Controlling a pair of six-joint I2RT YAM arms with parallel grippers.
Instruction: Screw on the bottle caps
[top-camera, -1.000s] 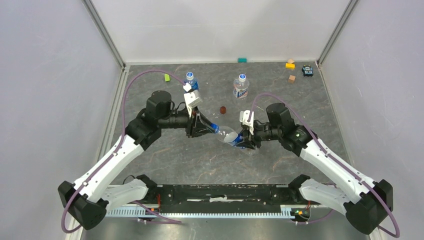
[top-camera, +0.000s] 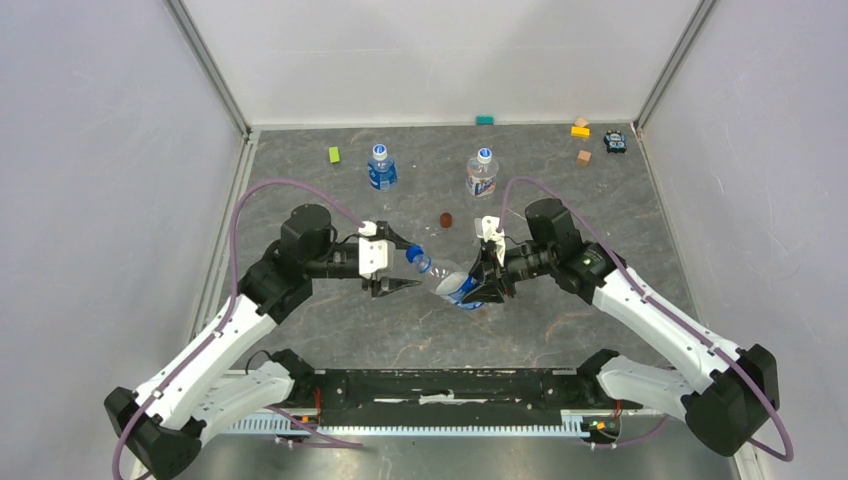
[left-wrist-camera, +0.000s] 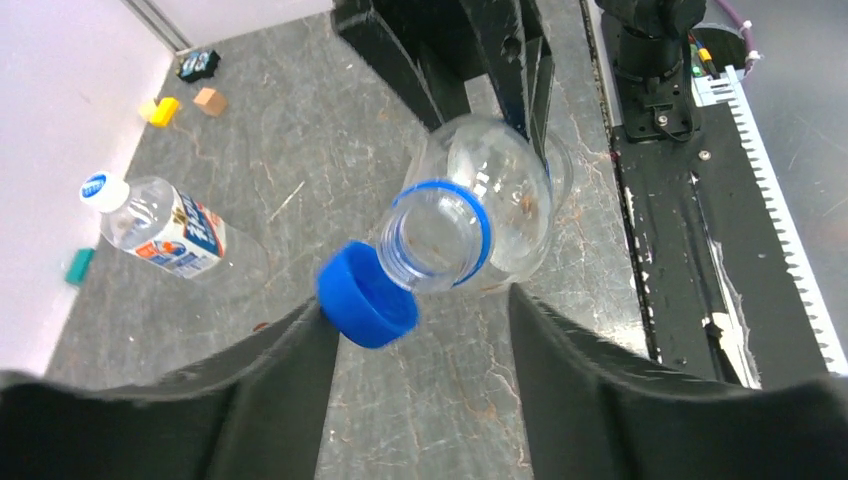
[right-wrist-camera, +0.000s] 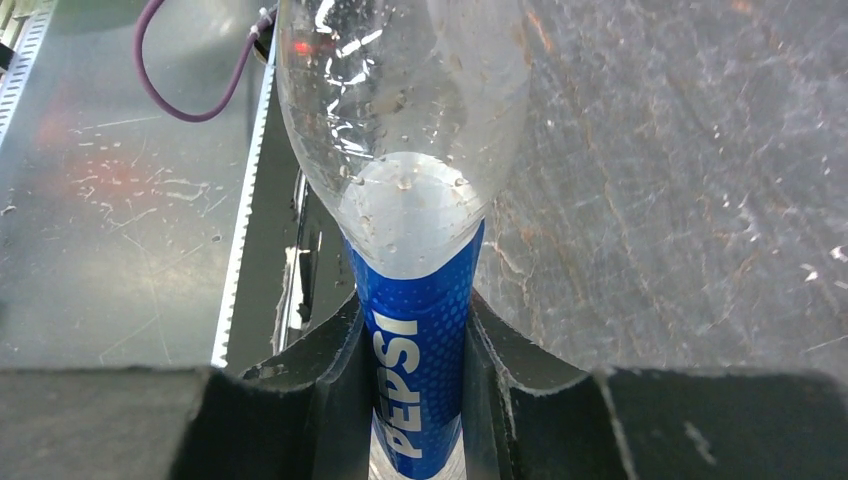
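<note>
My right gripper (top-camera: 488, 284) is shut on a Pepsi bottle (right-wrist-camera: 410, 320), held tilted over the mid table, its mouth toward the left. In the left wrist view a blue cap (left-wrist-camera: 362, 308) sits askew beside the bottle's open neck (left-wrist-camera: 430, 235), not seated on it. My left gripper has its fingers apart around the cap; whether it touches the cap is unclear. Two capped bottles (top-camera: 382, 172) (top-camera: 482, 176) stand upright at the back.
A green block (top-camera: 334, 155), teal block (top-camera: 485, 120), yellow block (top-camera: 580, 131), wooden block (top-camera: 584, 158) and toy car (top-camera: 615, 142) lie toward the back edge. A brown round object (top-camera: 446, 220) sits mid-table. The front table area is clear.
My left gripper has moved back leftward and down in the top view and turned, its fingers now wider. The bottle and right arm have shifted slightly left.
</note>
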